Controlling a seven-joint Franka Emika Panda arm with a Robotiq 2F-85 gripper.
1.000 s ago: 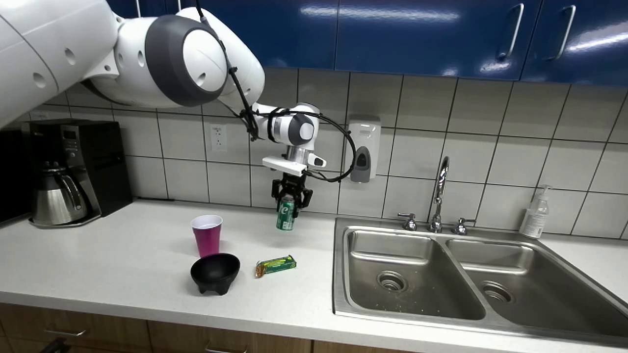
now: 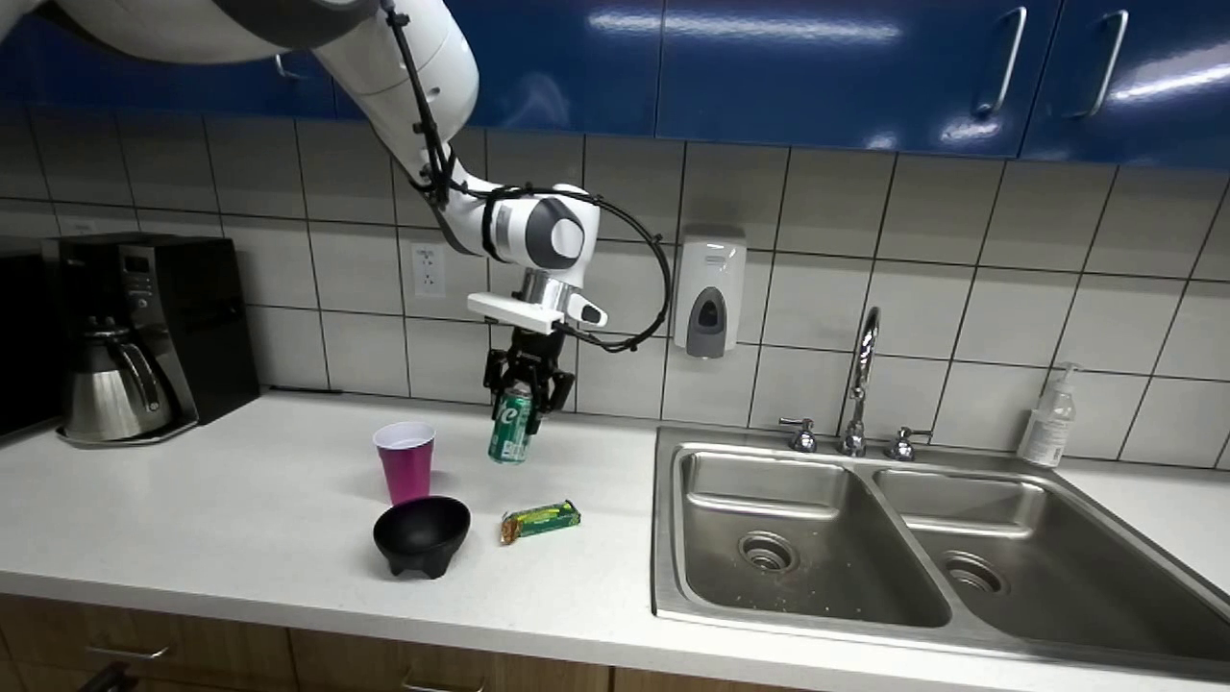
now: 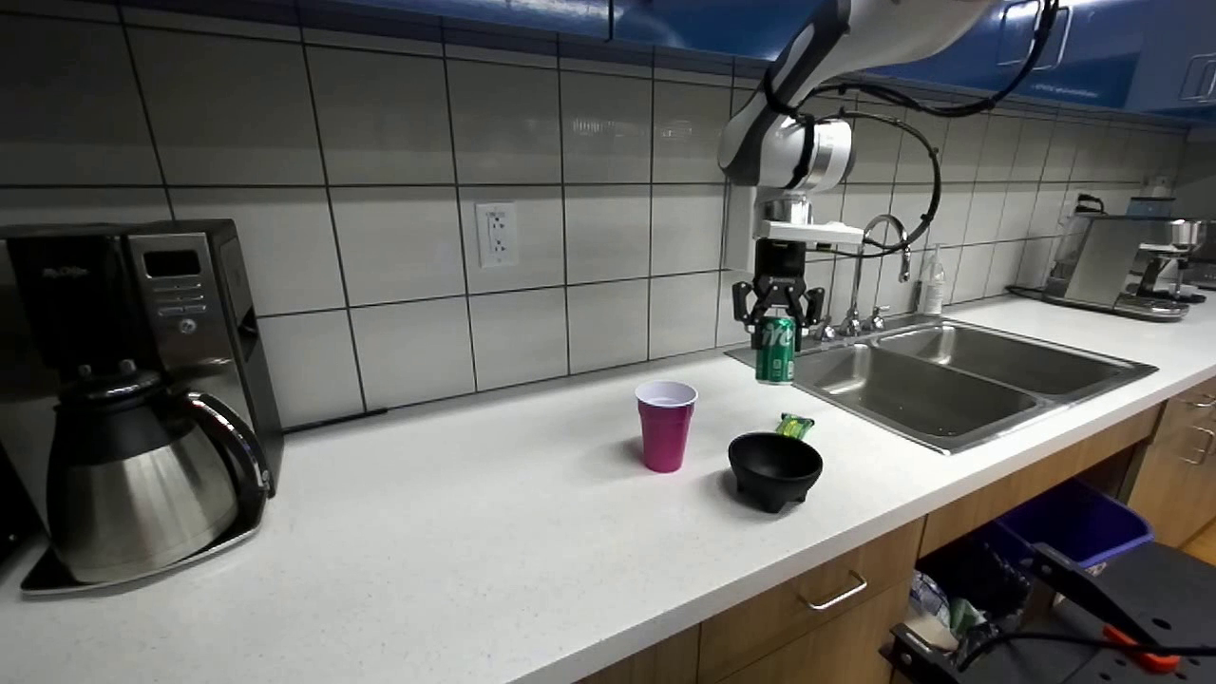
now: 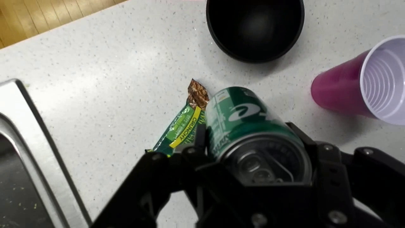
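Note:
A green can [image 2: 510,426] hangs above the counter, upright or nearly so, with my gripper [image 2: 529,396] shut on it. In the wrist view the can [image 4: 246,117] sits between the black fingers, its silver top towards the camera. A green and yellow snack bar [image 2: 542,520] lies flat on the counter; the can and one finger hide part of it in the wrist view. The black bowl [image 2: 422,535] stands nearer the front edge, empty as seen from above. Just behind it is an upright magenta cup [image 3: 664,427] with a white inside.
The steel double sink [image 2: 665,519] lies to the right in exterior view 1, its faucet [image 2: 859,386] at the back. A coffee maker [image 2: 190,329] fills the back left corner. Open counter [image 2: 254,507] stretches left of the cup.
The arm has carried the can to the left in exterior view 1, and slightly nearer the camera. Cup, bowl and snack bar stay where they were.

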